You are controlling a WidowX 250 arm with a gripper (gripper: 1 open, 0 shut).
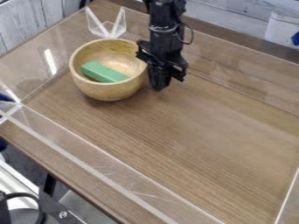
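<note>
A round beige bowl (pixel 105 87) with a green block (pixel 107 73) inside stands on the wooden table at the upper left. My black gripper (pixel 156 80) reaches down from the top just right of the bowl, its fingertips low beside the rim; it looks shut, with nothing visible between its fingers.
A clear object with two prongs (pixel 107 23) stands behind the bowl. Something white sits at the top right corner. The right and front of the wooden table (pixel 198 157) are clear. Black cables lie at the lower left.
</note>
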